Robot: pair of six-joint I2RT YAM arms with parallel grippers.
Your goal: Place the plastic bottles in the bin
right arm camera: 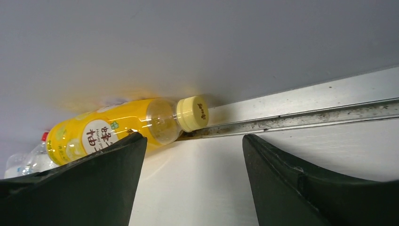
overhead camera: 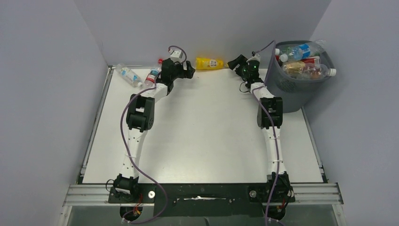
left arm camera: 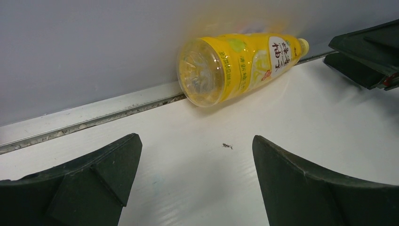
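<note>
A yellow-labelled bottle lies on its side against the back wall. Left of it, two bottles lie on the table: a clear one and a red-labelled one, partly behind my left arm. My left gripper is open and empty, beside the yellow bottle's base. My right gripper is open and empty near its cap. The grey bin at the back right is full of bottles and a red can.
The white table is clear in the middle and front. The bin stands close beside my right arm. A metal rail runs along the back edge at the foot of the wall.
</note>
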